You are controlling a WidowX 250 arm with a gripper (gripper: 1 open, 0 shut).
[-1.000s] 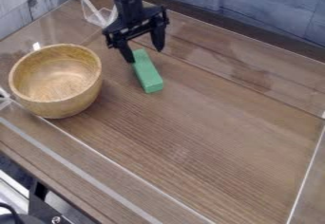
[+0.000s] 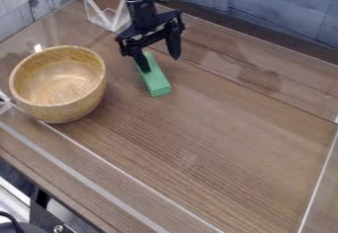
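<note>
My black gripper (image 2: 150,48) hangs from the top centre, its two fingers open and spread just above the upper end of a green block (image 2: 156,77). The block lies lengthwise on the wooden table, pointing toward the front. Whether the left finger touches the block is hard to tell.
A large wooden bowl (image 2: 58,58) sits to the left of the block, with a narrow gap between. The table (image 2: 231,148) is clear to the right and toward the front. A dark object sits at the bottom left corner.
The gripper has moved to the right and slightly toward the front, its left finger now over the green block. The block and bowl appear unmoved.
</note>
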